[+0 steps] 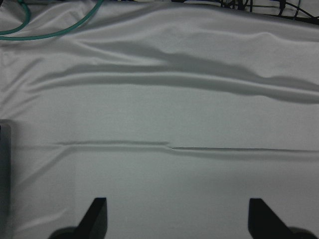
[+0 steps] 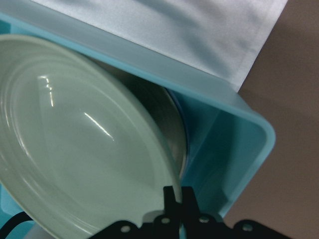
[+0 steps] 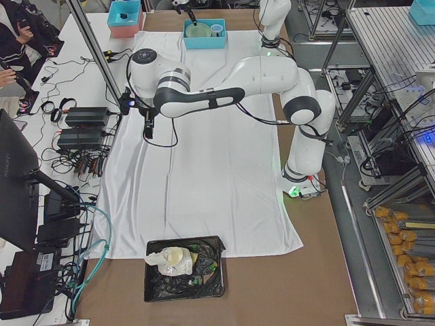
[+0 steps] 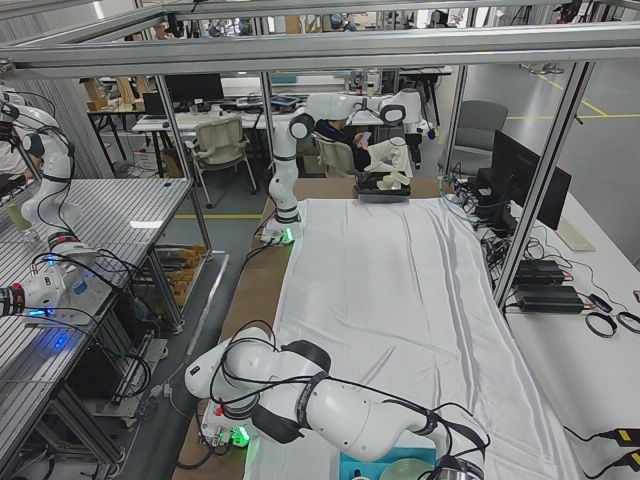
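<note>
A pale green plate [image 2: 75,129] leans in a light blue bin [image 2: 234,144], over a metal dish [image 2: 172,127]. My right gripper is shut on the plate's rim. The bin also holds a pale cup [image 3: 217,29] in the camera left view, at the far end of the white cloth [image 3: 204,176]. My left gripper hangs over the cloth with its two fingers wide apart and nothing between them.
A black lined bin [image 3: 211,288] with pale crumpled items stands at the near end of the cloth. Monitors and cables line one side of the table. The middle of the cloth is clear.
</note>
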